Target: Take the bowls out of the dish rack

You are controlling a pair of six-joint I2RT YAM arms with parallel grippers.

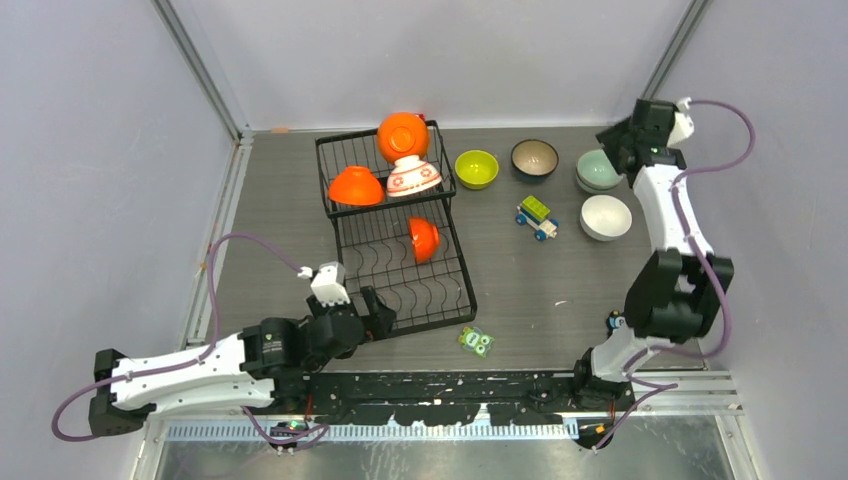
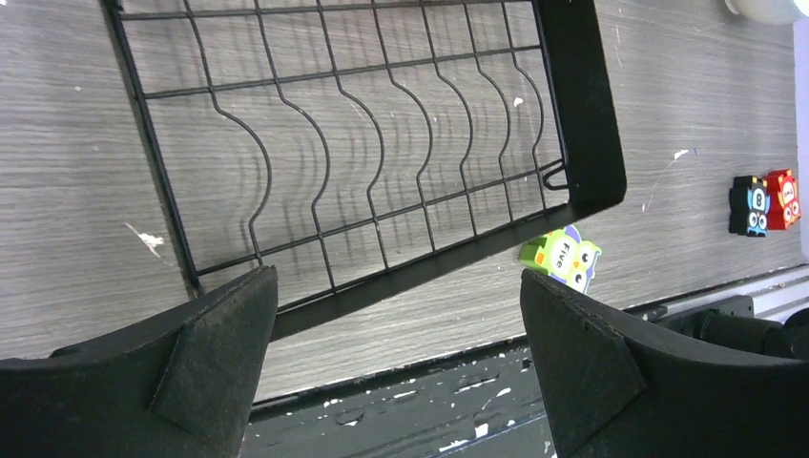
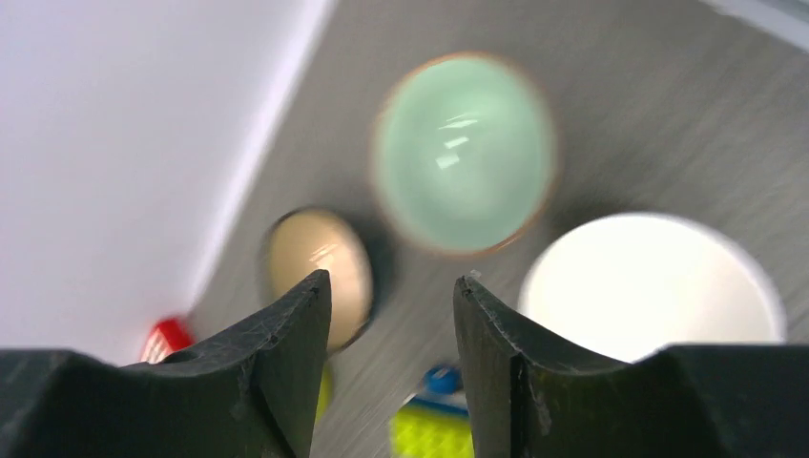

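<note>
The black two-tier rack (image 1: 460, 290) holds orange bowls (image 1: 353, 183) and a white patterned bowl (image 1: 413, 178) on top, and an orange bowl (image 1: 424, 238) below. On the table right of it stand a lime bowl (image 1: 476, 169), a brown bowl (image 1: 534, 158), mint bowl (image 1: 599, 167) and white bowl (image 1: 605, 217). My left gripper is open and empty at the rack's front left. My right gripper is part open, above and right of the mint bowl, nothing between its fingers; its view is blurred.
A toy car (image 1: 537, 217) lies among the bowls. An owl toy (image 1: 476, 341) sits near the front edge, more small toys (image 2: 777, 200) at the front right. Free table lies right of the rack's lower tier and left of the rack.
</note>
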